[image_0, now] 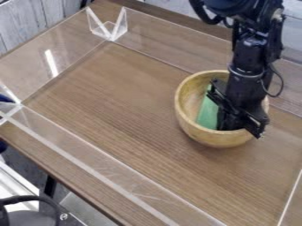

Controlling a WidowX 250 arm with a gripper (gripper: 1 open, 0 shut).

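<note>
A wooden bowl (189,104) rests on the right part of the table. A green object (207,111) lies inside it, mostly hidden behind the black gripper (234,118), whose fingers are down in the bowl. Whether anything is between the fingertips is hidden by the gripper body and cables.
The wooden table (106,124) is mostly clear to the left and front of the bowl. A white wire-like outline (108,26) sits at the back left. Black cables and hardware lie at the lower left edge.
</note>
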